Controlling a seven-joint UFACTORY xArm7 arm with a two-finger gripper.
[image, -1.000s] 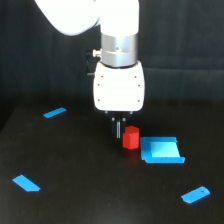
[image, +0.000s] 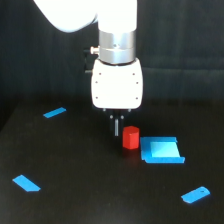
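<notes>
A small red block (image: 131, 137) rests on the black table, just left of a blue taped square (image: 162, 157). My gripper (image: 116, 128) points down from the white arm, with its thin fingertips slightly to the left of the block. The block appears to be outside the fingers, not between them. At this size I cannot tell how far apart the fingers stand, nor whether one of them touches the block.
Blue tape strips mark the table at the back left (image: 55, 112), the front left (image: 26, 184) and the front right (image: 195, 195). The dark table is clear in front and to the left. A dark curtain hangs behind.
My gripper has shifted slightly left and a little up. The red block and the blue square have not visibly moved.
</notes>
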